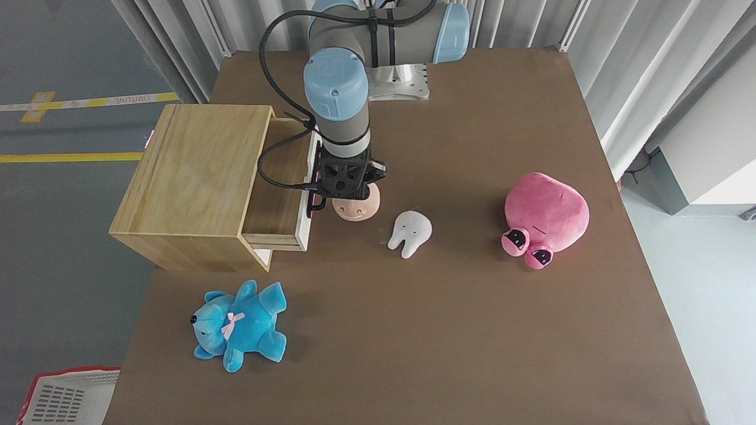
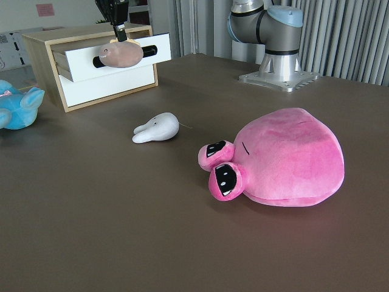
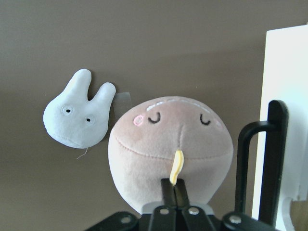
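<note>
My gripper is shut on a round pale-pink plush (image 3: 161, 134) with a stitched sleeping face and a small yellow tab. In the camera left view the plush (image 2: 121, 53) hangs raised in front of the open upper drawer (image 2: 79, 67) of the wooden cabinet, beside its black handle. From above, the plush (image 1: 355, 208) shows partly under the wrist. The drawer's white front and handle (image 3: 274, 159) are at the right of the wrist view.
A white plush (image 1: 409, 232) lies on the brown table (image 1: 496, 333) right of the drawer, a pink plush (image 1: 547, 212) farther right, a blue bear (image 1: 244, 326) in front of the cabinet. The table's near right is clear.
</note>
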